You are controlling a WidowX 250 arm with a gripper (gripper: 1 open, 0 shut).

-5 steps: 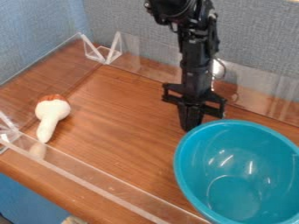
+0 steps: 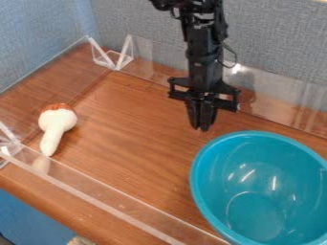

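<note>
My black gripper (image 2: pixel 202 119) hangs over the back middle of the wooden table, above and behind a large teal bowl (image 2: pixel 261 201) at the lower right. Its fingertips point down; whether they are apart is hard to make out. A white mushroom-like object with an orange-red top (image 2: pixel 55 122) lies at the left, well apart from the gripper.
Clear low walls border the wooden table (image 2: pixel 128 172), with white brackets (image 2: pixel 113 54) at the back left corner and left side. Blue-grey padded walls stand behind. The middle and back left of the table are clear.
The arm and gripper have risen and shifted slightly left, away from the bowl's back rim. The bowl and the white object are where they were.
</note>
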